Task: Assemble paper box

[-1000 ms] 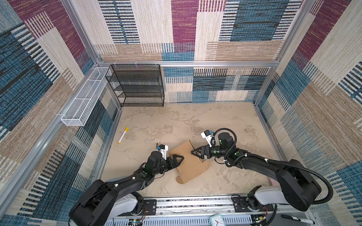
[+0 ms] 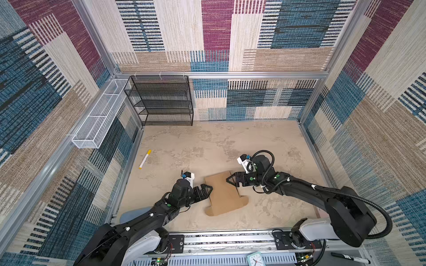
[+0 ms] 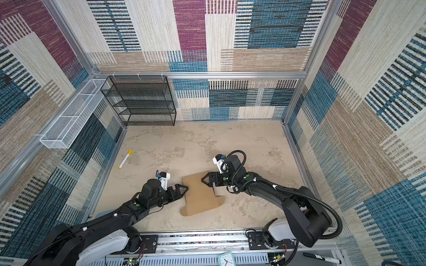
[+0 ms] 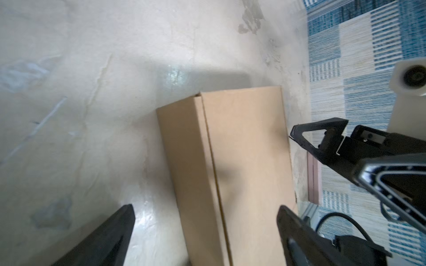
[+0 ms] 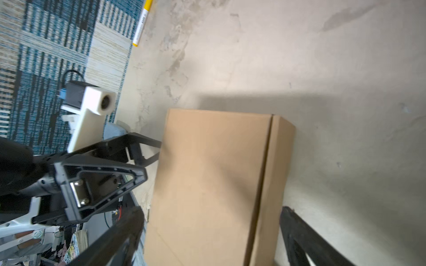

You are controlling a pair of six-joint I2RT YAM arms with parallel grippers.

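Note:
The brown cardboard box [image 2: 222,193] stands on the table between both arms. Its far end and sides are folded up with a flat panel on top, while a round-eared flap [image 2: 228,208] sticks out toward the front edge. In the left wrist view the box [image 4: 248,173] shows a thin slit along its upper left edge; a similar slit appears on the right of the box [image 5: 208,186] in the right wrist view. My left gripper [image 2: 211,189] is open at the box's left side. My right gripper [image 2: 229,179] is open at its right side, by the far corner.
A yellow-and-white marker [image 2: 144,159] lies at the table's left. A black wire rack [image 2: 162,102] stands at the back left, and a white wire basket [image 2: 99,115] hangs on the left wall. The table behind the box is clear.
The box has turned a little, so it sits straighter than one second ago. My left gripper has drawn slightly left.

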